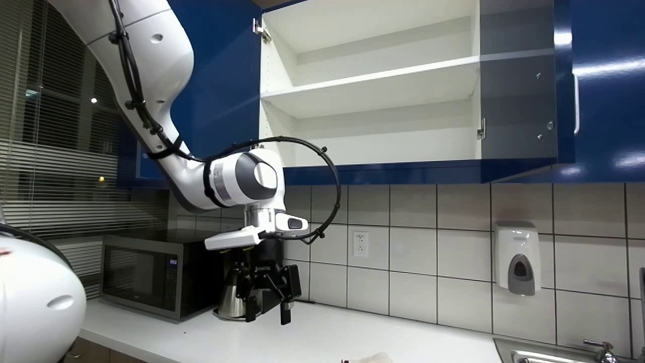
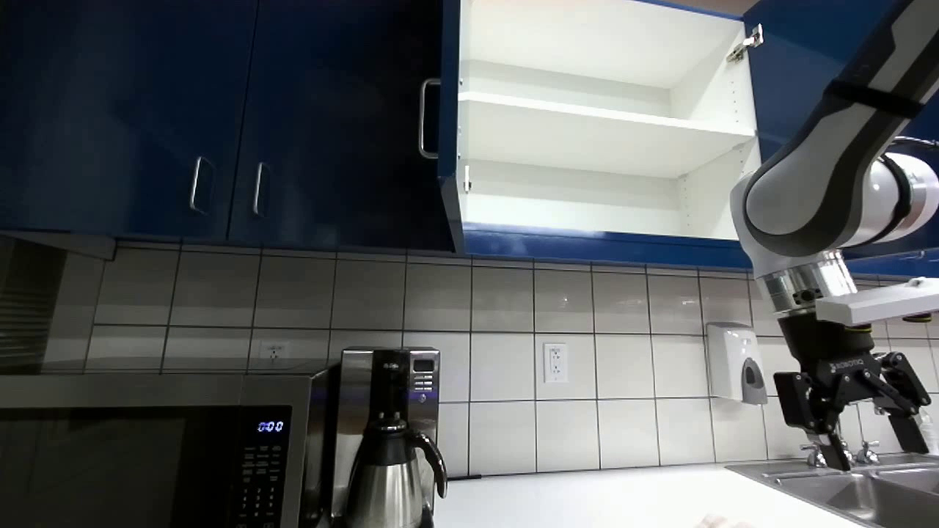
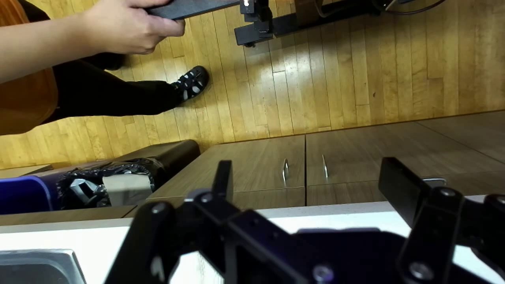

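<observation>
My gripper [image 1: 268, 312] hangs fingers-down over the counter, open with nothing between its fingers. From the second exterior view, the gripper [image 2: 871, 444] appears on the right side, in front of the tiles and sink area. In the wrist view its two black fingers [image 3: 223, 182] are wide apart, and the counter's front edge and floor show beyond. A pale object [image 1: 376, 359] just enters at the bottom edge, mostly cut off; I cannot tell what it is.
The wall cabinet [image 1: 387, 127] stands open with empty shelves. A microwave [image 1: 142, 272] and a steel carafe [image 2: 387, 484] occupy the counter. A sink [image 2: 867, 497] lies at the right. A person's arm [image 3: 52, 49] reaches in over the floor. Mid-counter is mostly clear.
</observation>
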